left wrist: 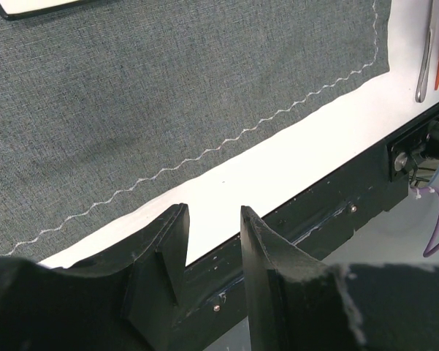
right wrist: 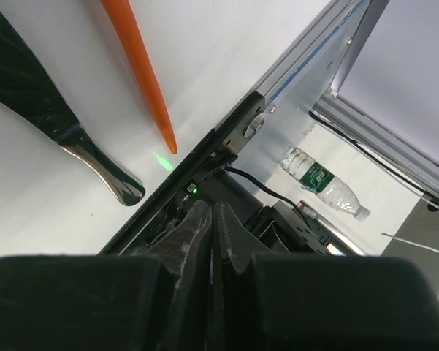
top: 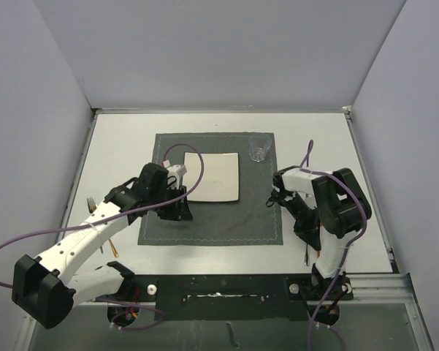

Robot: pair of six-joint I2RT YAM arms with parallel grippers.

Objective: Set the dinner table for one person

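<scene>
A square white plate (top: 211,175) sits on the grey placemat (top: 226,227), with a clear glass (top: 259,148) at its upper right. My left gripper hangs over the mat below the plate, part open and empty. My right gripper is shut with nothing between its fingers, beside a dark-bladed knife (right wrist: 36,95) and an orange utensil (right wrist: 139,66) on the right side of the table. A fork (top: 91,206) and other cutlery lie at the far left, partly hidden by the left arm.
The white table's front edge has a black rail (left wrist: 299,227). Grey walls enclose both sides. A water bottle (right wrist: 325,186) lies off the table beyond the front edge. The back strip of the table is clear.
</scene>
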